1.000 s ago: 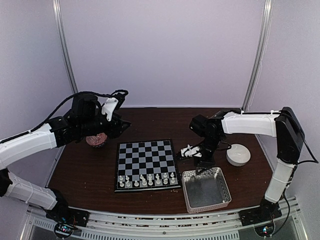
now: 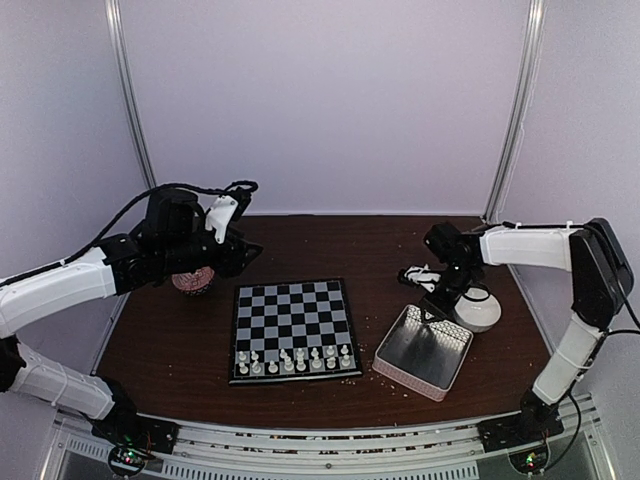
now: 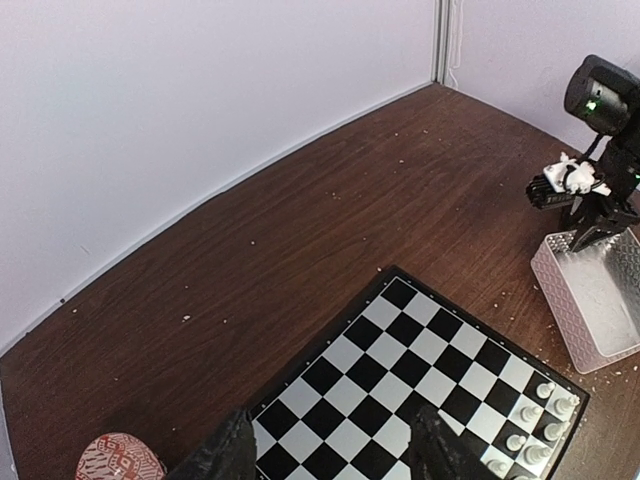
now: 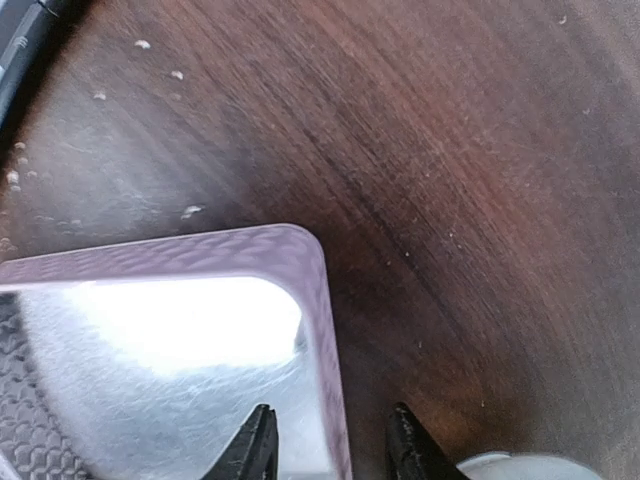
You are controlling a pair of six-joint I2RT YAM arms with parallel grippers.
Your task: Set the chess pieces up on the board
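Observation:
The chessboard [image 2: 292,315] lies mid-table, white pieces [image 3: 535,453] standing along its near edge. My left gripper [image 2: 240,255] hangs open above the table left of the board, nothing between its fingers. My right gripper is part open at a corner of the metal tray [image 2: 422,390], its fingers either side of the rim in the right wrist view; whether they touch it is unclear. The tray looks empty apart from reflections.
A white bowl [image 2: 477,316] stands right of the tray, close to my right gripper. A red patterned container [image 3: 118,460] sits left of the board. The back of the table is clear.
My right arm has moved right and up in the top view. The tray has shifted slightly right and turned. The left arm looks still.

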